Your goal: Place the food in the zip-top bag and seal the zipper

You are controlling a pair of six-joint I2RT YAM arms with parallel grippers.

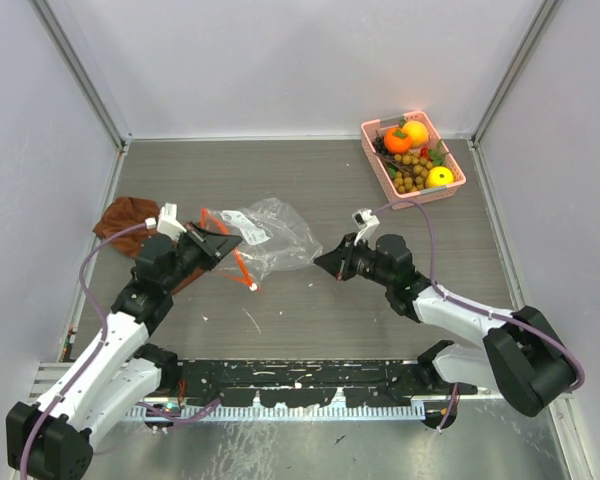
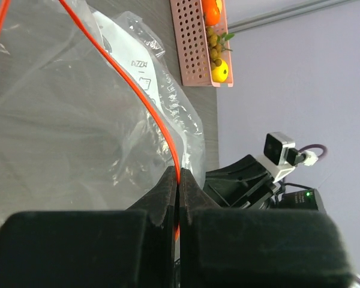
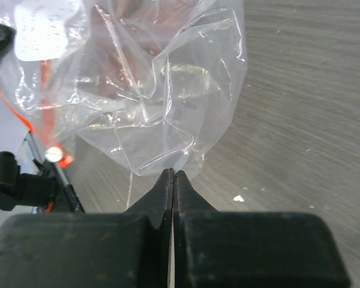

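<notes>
The clear zip bag (image 1: 270, 240) with orange zipper edges lies stretched between my grippers. In the left wrist view my left gripper is shut on the bag's orange zipper edge (image 2: 138, 90), and the bag's opening faces it. My right gripper is shut on the crumpled bottom edge of the clear plastic (image 3: 162, 108), at the bag's right end. The food, several fruits such as an orange (image 1: 397, 140) and a yellow fruit (image 1: 439, 177), sits in the pink basket (image 1: 402, 201) at the back right.
A brown cloth (image 1: 125, 220) lies at the left behind my left arm. The middle back and right front of the table are clear. Walls surround the work area on the sides and back.
</notes>
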